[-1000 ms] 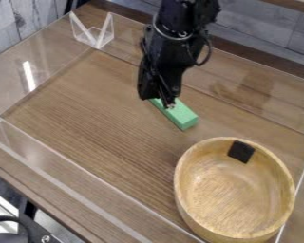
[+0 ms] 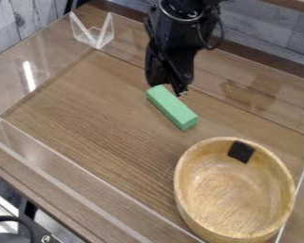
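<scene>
The black gripper [image 2: 167, 76] hangs over the table in the upper middle, its tip just above and behind a green rectangular block [image 2: 171, 107] that lies on the wood. It looks shut, with nothing visible between its fingers, though the tip is dark and small.
A round wooden bowl [image 2: 234, 199] with a black block [image 2: 241, 153] at its rim sits at the lower right. A clear plastic piece [image 2: 94, 29] stands at the back left. The left and middle of the table [image 2: 85, 123] are otherwise bare.
The gripper has moved up and back, away from the viewer, uncovering more of the green block, which lies in the same place.
</scene>
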